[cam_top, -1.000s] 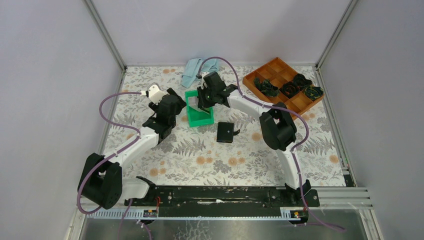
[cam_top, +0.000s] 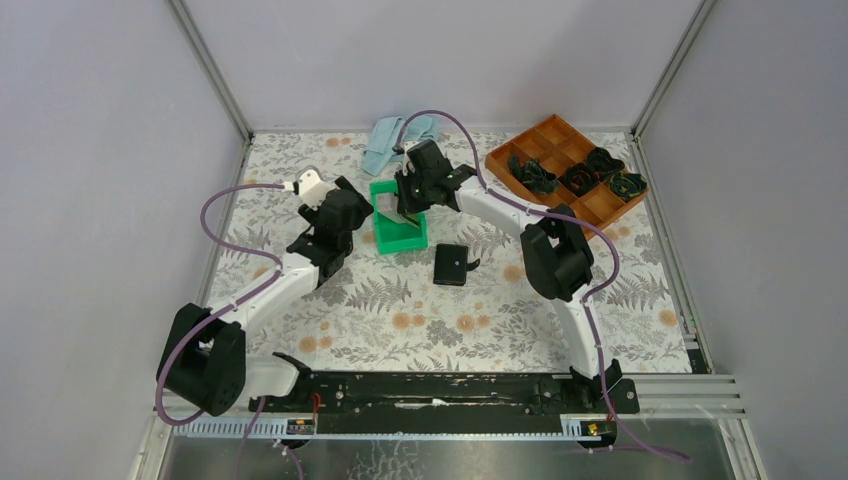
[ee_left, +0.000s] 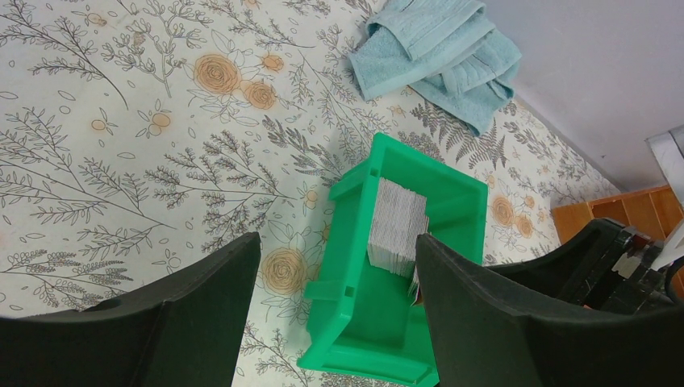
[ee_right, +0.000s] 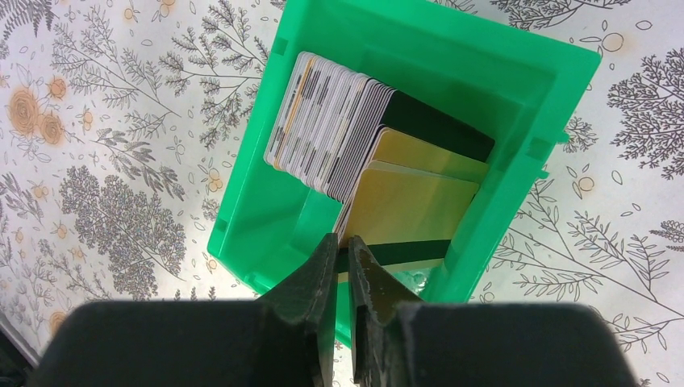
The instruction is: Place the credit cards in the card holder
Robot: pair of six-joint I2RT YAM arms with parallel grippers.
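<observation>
Many credit cards [ee_right: 310, 121] stand packed on edge in a green box [ee_right: 250, 173]. Several at the near end of the row, gold ones [ee_right: 411, 205] among them, lean over at a slant. My right gripper reaches into the box, its fingertips close together at the leaning cards' near corner. Only a narrow gap shows between them; whether a card is gripped cannot be made out. Left of the box, my left gripper stands open and empty. In the top view, the black card holder [cam_top: 451, 264] lies on the table, right of and below the box.
Behind the box lies a folded blue towel [cam_top: 395, 140]. A wooden compartment tray [cam_top: 552, 137] with dark rolled items occupies the back right. The patterned table is clear toward the front.
My right gripper has shifted only very slightly at the box. The left arm, the box and the card holder have stayed where they were.
</observation>
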